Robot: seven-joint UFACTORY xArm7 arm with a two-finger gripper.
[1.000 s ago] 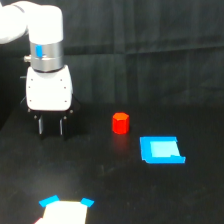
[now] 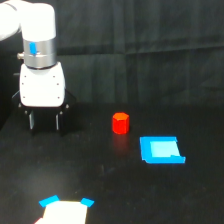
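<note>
A small red block [image 2: 121, 123] stands on the black table, a little right of the middle of the camera view. To its left, my white arm comes in from the top left. My gripper [image 2: 43, 121] hangs at the arm's end, its two dark fingers apart with only dark background visible between them. A wide gap separates the gripper from the red block. Farther right and nearer the camera lies a blue-edged square [image 2: 148, 156] with a pale centre.
At the bottom edge, a pale sheet [image 2: 64, 212] with blue corner pieces is partly cut off. A dark curtain [image 2: 150, 50] hangs behind. Bare black table lies between the gripper and the block, and across the front right.
My arm and gripper have shifted a little left and slightly up in the view. The red block and the blue-edged square have stayed put.
</note>
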